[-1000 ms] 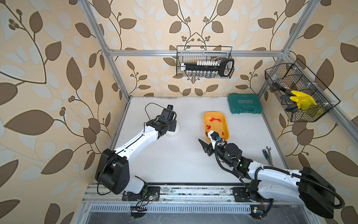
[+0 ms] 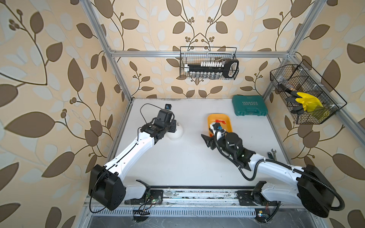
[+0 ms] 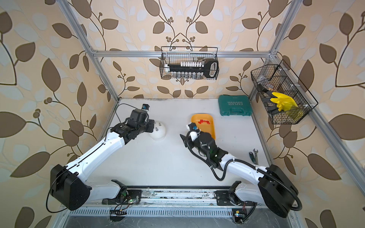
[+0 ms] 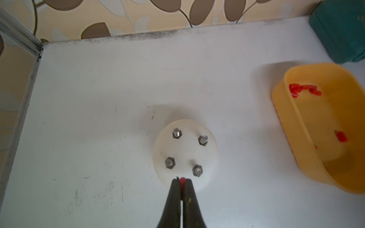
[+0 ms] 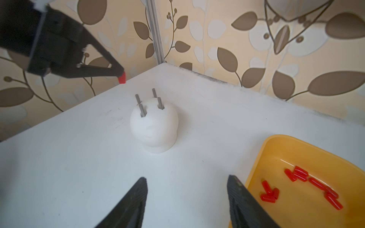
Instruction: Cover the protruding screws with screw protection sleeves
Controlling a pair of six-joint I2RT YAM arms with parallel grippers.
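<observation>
A round white base [image 4: 186, 150] on the table carries several upright bare metal screws [image 4: 203, 139] with nuts. Just short of it in the left wrist view, my left gripper is shut on a small red sleeve [image 4: 182, 181]. The right wrist view shows that sleeve [image 5: 121, 78] hanging from the fingertips, above and to the left of the base [image 5: 154, 123], clear of the screws [image 5: 142, 109]. My right gripper stands open and empty, left of the orange tray [image 5: 273, 137]. Loose red sleeves [image 5: 316, 184] lie in the tray.
A green case [image 2: 249, 105] stands at the back right, with a wrench [image 2: 274, 153] and a screwdriver at the right edge. Wire baskets [image 2: 208, 64] hang on the walls. Between base and tray the white table [image 2: 190, 167] is bare.
My left arm has shifted left, uncovering more of the white base. The right gripper has moved toward the back, now hiding the near part of the tray.
</observation>
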